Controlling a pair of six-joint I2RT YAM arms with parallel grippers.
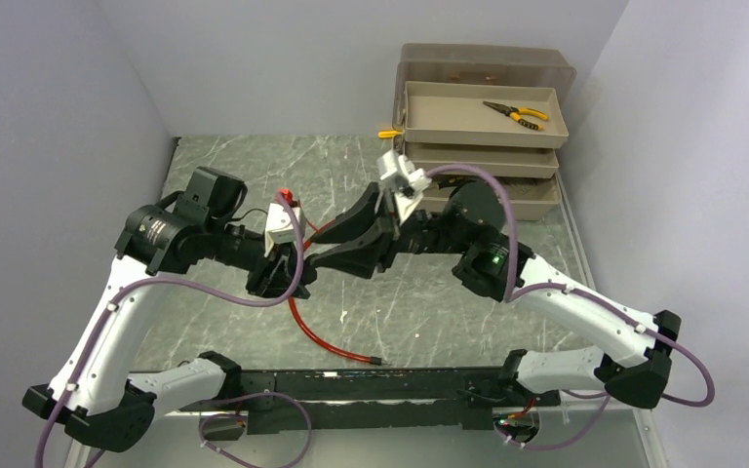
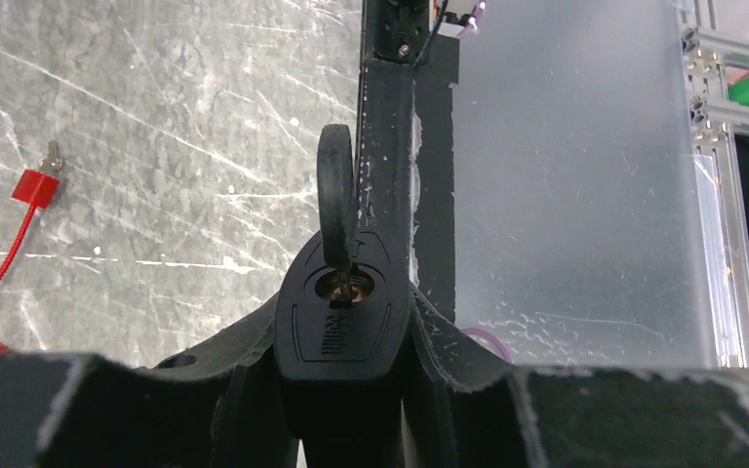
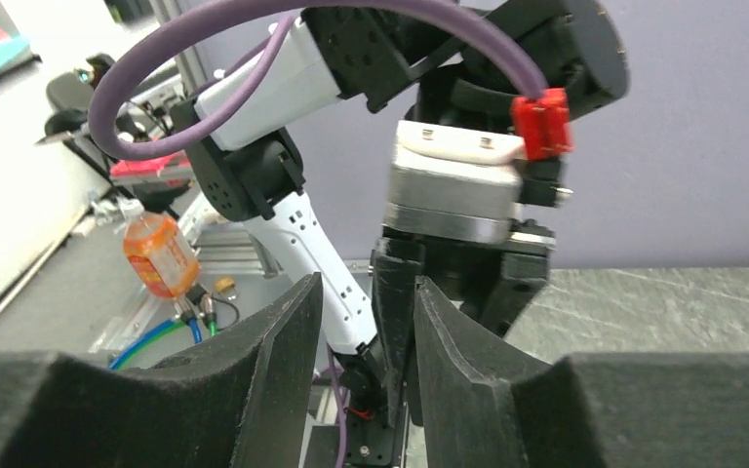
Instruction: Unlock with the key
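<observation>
My left gripper [image 1: 288, 273] is shut on a black lock [image 2: 341, 339]; in the left wrist view a key with a black head [image 2: 336, 195] stands in its brass keyhole. In the top view my right gripper [image 1: 324, 244] is part open, its fingers reaching toward the left gripper from the right. In the right wrist view those fingers face the left gripper's housing; nothing shows clearly between them. A red cable [image 1: 332, 341] lies on the floor beneath, with a red piece and small metal end [image 2: 35, 188] visible in the left wrist view.
Stacked beige trays [image 1: 478, 117] with pliers [image 1: 515, 114] stand at the back right. Walls bound the grey marble surface [image 1: 195, 312] on left, back and right; a dark rail [image 1: 419, 382] runs along the front edge.
</observation>
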